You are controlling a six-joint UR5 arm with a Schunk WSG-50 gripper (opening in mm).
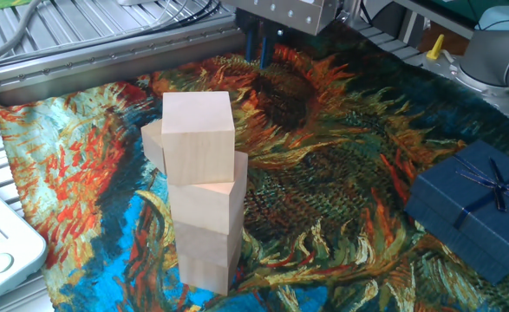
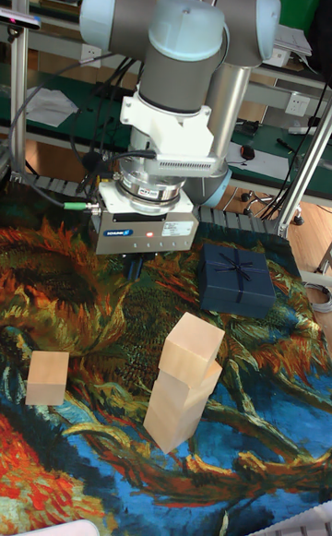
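Note:
A tower of light wooden blocks (image 1: pixel 204 208) stands on the patterned cloth, its top block (image 1: pixel 198 152) turned and offset from those below. A separate wooden block (image 2: pixel 47 378) rests on the cloth to the left of the tower in exterior view 3. In exterior view 2 that loose block (image 1: pixel 153 146) is mostly hidden behind the tower. My gripper (image 1: pixel 258 54) is beyond the tower, at the far side of the cloth, clear of every block. Its dark fingers (image 2: pixel 135 267) point down, drawn close together, and no object shows between them.
A dark blue ribboned box (image 1: pixel 479 204) sits to the right of the tower in exterior view 2. A white device (image 1: pixel 3 251) stands at the left edge. Metal rails (image 1: pixel 107 65) border the far side. Open cloth (image 1: pixel 323 182) lies between tower and box.

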